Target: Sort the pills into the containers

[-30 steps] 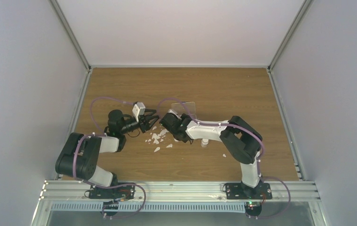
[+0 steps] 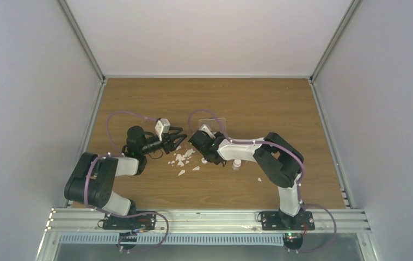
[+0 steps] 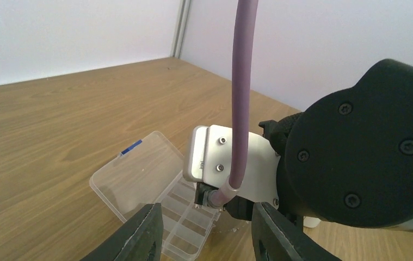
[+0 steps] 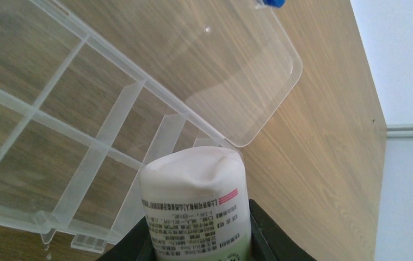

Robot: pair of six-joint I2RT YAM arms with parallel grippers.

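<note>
A white bottle with printed text fills the lower middle of the right wrist view, my right gripper shut on it. The bottle hangs over one end of a clear divided box, and its mouth is hidden. The compartments that show look empty, with small droplet-like specks on the clear plastic. The box's lid lies folded back. My left gripper is open with nothing between its fingers, left of the box in the top view. From the left wrist, the box appears partly behind the right arm.
White scraps lie scattered on the table between the two arms. A second white bottle stands close to the right forearm, and a small white piece lies farther right. The back of the table is clear.
The right gripper has shifted slightly to the right, along with the bottle. My left gripper has edged a little to the right. The box and scraps look unmoved.
</note>
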